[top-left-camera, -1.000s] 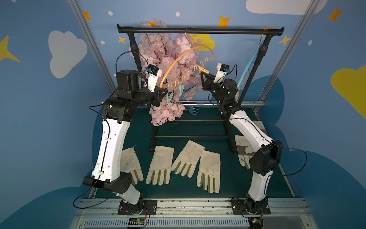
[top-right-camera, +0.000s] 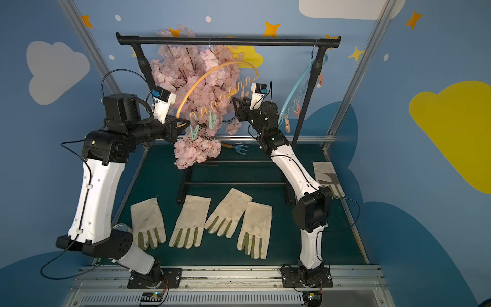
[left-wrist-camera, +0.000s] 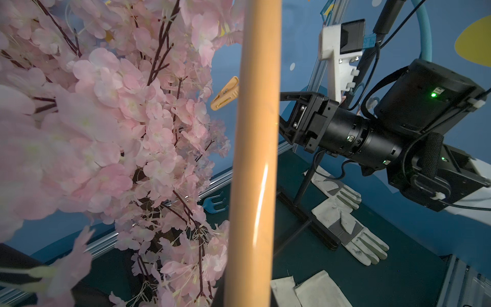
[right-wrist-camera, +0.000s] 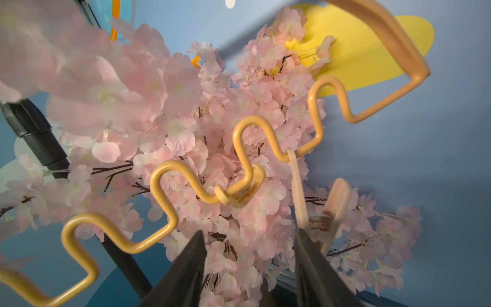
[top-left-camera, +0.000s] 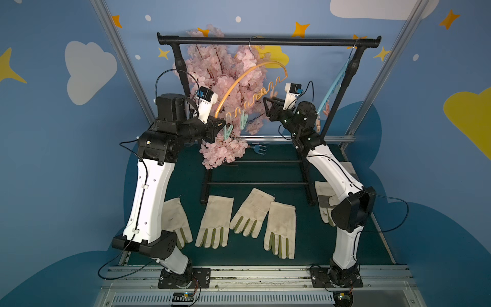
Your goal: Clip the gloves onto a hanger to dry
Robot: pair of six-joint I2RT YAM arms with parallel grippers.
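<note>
An orange hanger (top-left-camera: 244, 71) hangs from the rack's bar, with wavy hooks carrying teal clips (top-right-camera: 211, 119) and orange and peach clips. My left gripper (top-left-camera: 220, 124) is shut on the hanger's arched rod (left-wrist-camera: 253, 153). In the right wrist view my right gripper stands open below a peach clip (right-wrist-camera: 337, 204) on the hooks; its fingers are blurred, with no held thing visible between them. Pale gloves (top-left-camera: 213, 220) with green finger strips lie on the green floor.
A black rack (top-left-camera: 307, 42) spans the back, with pink blossom branches behind the hanger. A blue hanger (top-right-camera: 296, 87) with clips hangs at the right. More gloves (left-wrist-camera: 358, 240) lie beside the rack's right foot.
My right gripper has shifted slightly left since about a second ago. An orange clip that was at its tip a second ago is now on the hanger. The left arm is still.
</note>
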